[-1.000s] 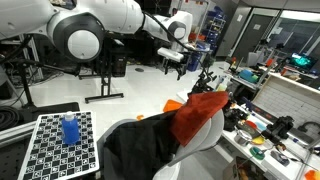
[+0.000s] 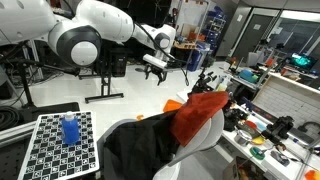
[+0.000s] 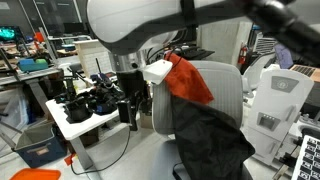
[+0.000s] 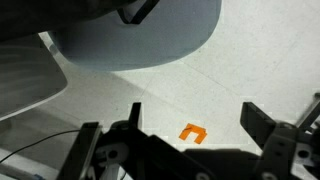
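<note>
My gripper stands open in the wrist view, only pale floor and an orange piece showing between its fingers. In the first exterior view the gripper (image 2: pixel 155 76) hangs in the air, pointing down, behind the chair. A black cloth (image 2: pixel 138 148) and a red cloth (image 2: pixel 198 117) drape over the grey chair (image 3: pixel 222 86). From the second exterior view, the gripper (image 3: pixel 130 115) appears left of the cloths (image 3: pixel 208 135), apart from them in the picture. Part of the grey chair (image 4: pixel 150 45) fills the top of the wrist view.
A blue bottle (image 2: pixel 70 128) stands on a checkered board (image 2: pixel 50 155) at the front left. A cluttered table (image 2: pixel 255 135) runs along the right. An orange piece (image 4: pixel 192 132) lies on the floor. Open floor (image 2: pixel 120 95) spreads beyond the chair.
In the first exterior view, the arm's end and gripper have moved left and lower over the last second. The cloths, chair and bottle look unmoved.
</note>
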